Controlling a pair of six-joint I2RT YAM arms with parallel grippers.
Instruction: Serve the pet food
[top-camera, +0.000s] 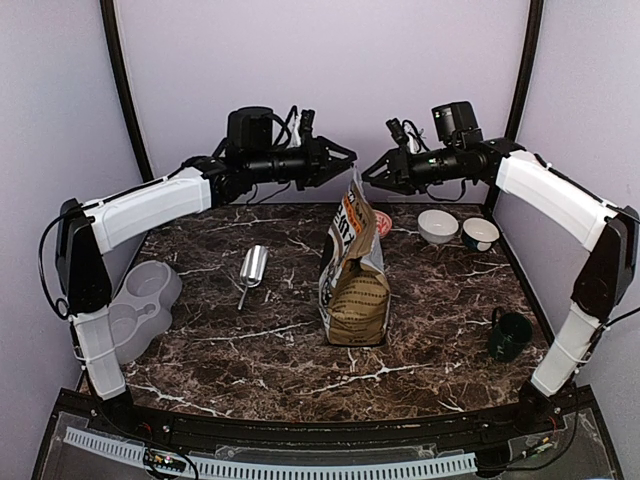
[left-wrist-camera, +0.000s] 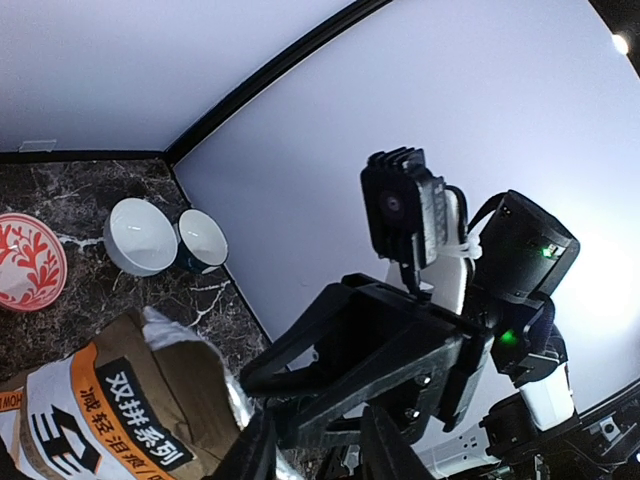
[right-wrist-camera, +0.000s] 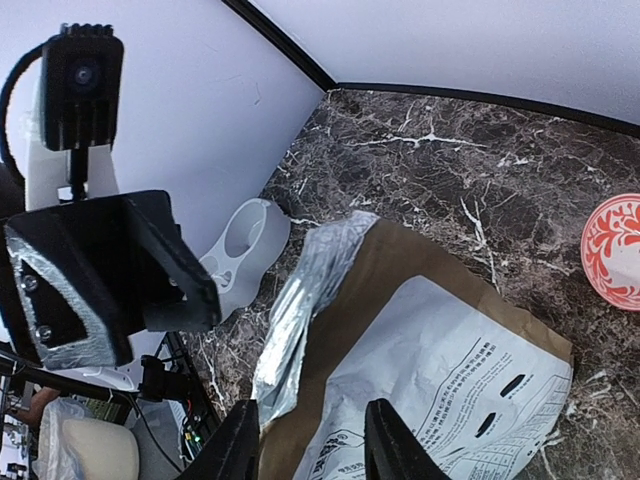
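A brown pet food bag (top-camera: 358, 300) stands upright mid-table, its narrow top reaching up between both arms. Its silvery top edge (right-wrist-camera: 300, 310) shows in the right wrist view; whether the mouth is parted cannot be told. My left gripper (top-camera: 340, 166) is at the left of that top, its fingers apart. Facing it from the right is my right gripper (top-camera: 382, 180), also open, close to the bag's top. A metal scoop (top-camera: 254, 265) lies left of the bag. On the far left rests a grey tray (top-camera: 165, 312) with round hollows.
Behind the bag is a red-and-white round item (left-wrist-camera: 30, 262). A white bowl (top-camera: 437, 226) and a dark-sided bowl (top-camera: 480, 234) stand at the back right. The dark green mug (top-camera: 510, 336) is front right. Bare marble lies between scoop and tray.
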